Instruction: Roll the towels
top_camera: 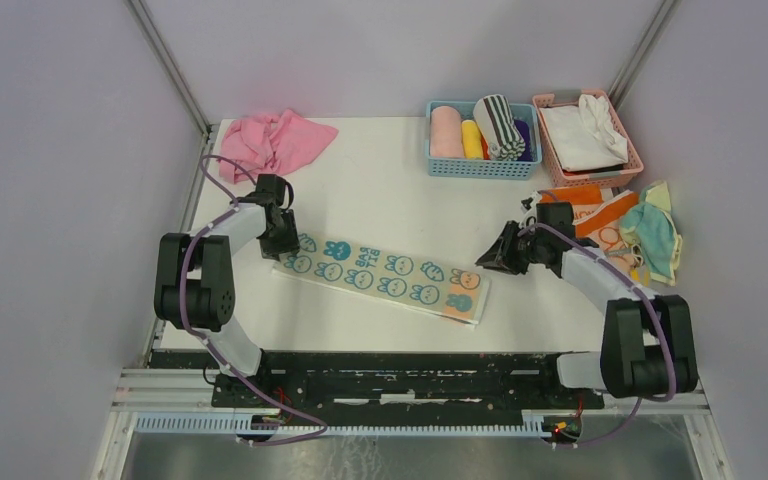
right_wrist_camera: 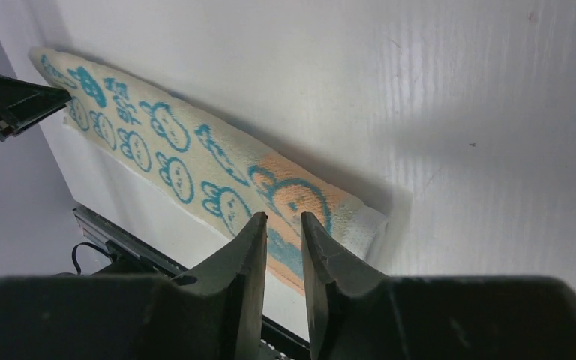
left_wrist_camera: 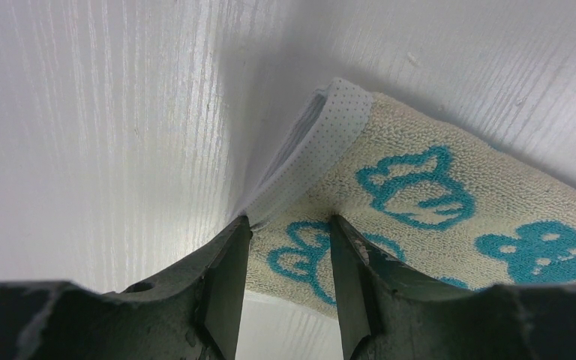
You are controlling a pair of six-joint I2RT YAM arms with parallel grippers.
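Note:
A long folded cream towel (top_camera: 380, 275) with teal animal prints lies diagonally across the table's middle. At its left end my left gripper (top_camera: 285, 240) is down on it; in the left wrist view its fingers (left_wrist_camera: 221, 285) are part open, the folded white edge (left_wrist_camera: 322, 142) against the left fingertip. My right gripper (top_camera: 500, 255) hovers just beyond the towel's right end. In the right wrist view its fingertips (right_wrist_camera: 251, 251) stand somewhat apart above the orange-printed end (right_wrist_camera: 307, 202).
A blue basket (top_camera: 480, 170) of rolled towels and a pink basket (top_camera: 600, 175) with white cloth stand at the back right. A pink towel (top_camera: 270, 140) lies back left, orange and teal towels (top_camera: 660, 230) at right. The table's centre-back is clear.

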